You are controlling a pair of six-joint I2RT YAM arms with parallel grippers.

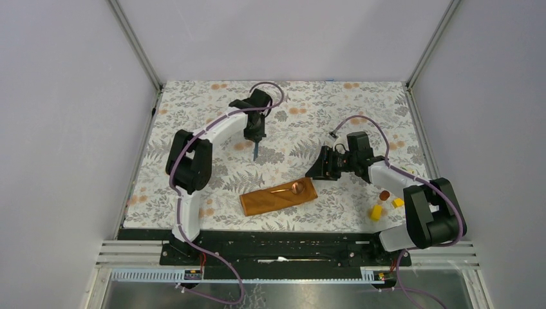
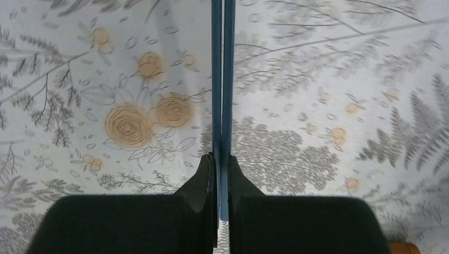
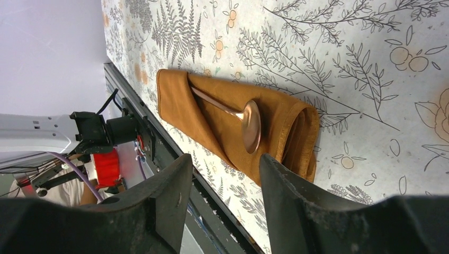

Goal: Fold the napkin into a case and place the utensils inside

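Note:
A brown napkin (image 1: 261,203), folded into a long strip, lies near the front edge, with a copper spoon (image 3: 251,129) on it, its handle partly under a fold. My left gripper is shut on two slim blue chopsticks (image 2: 228,74), held over the upper-left middle of the cloth, above and left of the napkin in the top view. My right gripper hangs just beside the napkin's right end, its fingertips apart with nothing visible between them.
Yellow blocks (image 1: 375,212) and a brown round piece (image 1: 384,195) lie at the front right beside the right arm. The middle and back of the patterned cloth (image 1: 302,109) are clear.

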